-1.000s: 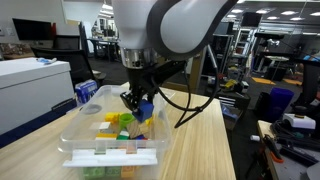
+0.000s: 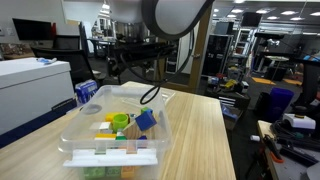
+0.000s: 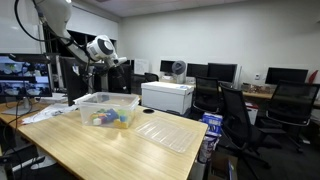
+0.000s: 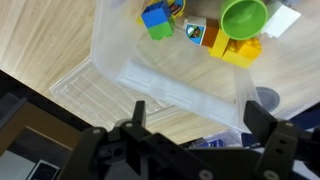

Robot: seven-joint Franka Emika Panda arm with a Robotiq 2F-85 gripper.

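Note:
A clear plastic bin (image 2: 75, 130) stands on the table with several colourful pieces inside. Among them are a blue block (image 2: 146, 120) on the right side, a green cup (image 2: 127, 117) and a yellow piece (image 2: 106, 126). In the wrist view, a blue and green block (image 4: 157, 18), the green cup (image 4: 243, 18) and a yellow block (image 4: 238, 52) show near the top edge. My gripper is open, its fingers well apart and nothing between them. It hangs above the bin, clear of the contents.
A clear flat tray (image 3: 166, 135) lies on the table beside the bin. A blue and white box (image 3: 211, 137) stands at the table's edge, and a white cabinet (image 3: 167, 96) is behind. Bare wooden tabletop (image 3: 95, 152) lies in front.
The gripper has risen away from the bin. The blue block, up at the gripper one second ago, now sits lower, in the bin's right side.

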